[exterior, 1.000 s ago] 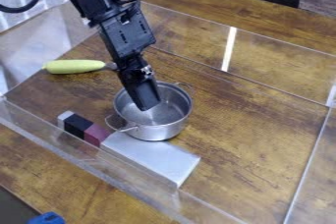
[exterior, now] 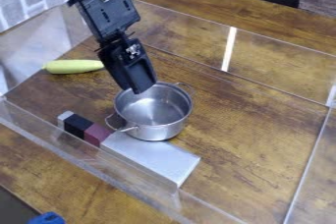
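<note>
A steel pot (exterior: 163, 121) with two wire handles stands in the middle of the wooden table. My black gripper (exterior: 136, 83) hangs over the pot's back-left rim, coming down from the top left; it is open, and I see nothing held in it. A cleaver (exterior: 155, 154) with a dark handle and silver blade lies in front of the pot. A pale yellow-green vegetable or toy (exterior: 73, 67) lies at the left, behind the pot.
Clear plastic walls edge the work area (exterior: 250, 120). The right side of the table is bare. A small blue object (exterior: 46, 218) sits at the bottom left, outside the wall.
My gripper has risen a little and shifted left from inside the pot toward its back-left rim, uncovering more of the pot's interior.
</note>
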